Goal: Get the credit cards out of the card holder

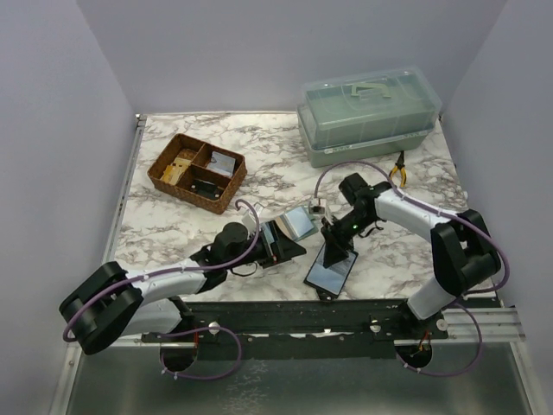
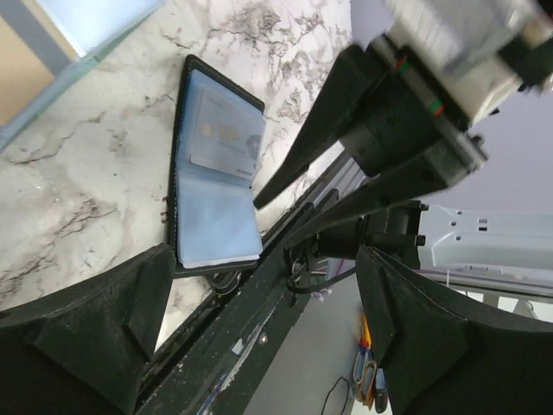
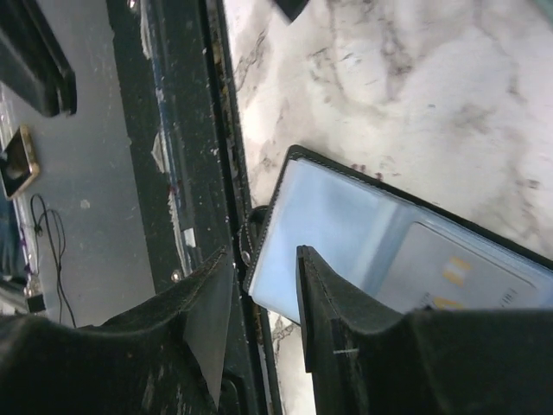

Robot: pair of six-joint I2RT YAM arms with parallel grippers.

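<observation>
The card holder lies open on the marble near the front edge, with a blue lining, black border and a card in one pocket; in the right wrist view the card shows at lower right. My left gripper is open, left of the holder, its fingers framing it in the left wrist view. My right gripper hangs over the holder, partly open with a narrow gap and nothing seen between its fingers.
A second holder lies behind. A wicker box, a lidded plastic container and pliers stand or lie farther back. The left of the table is clear apart from the wicker box.
</observation>
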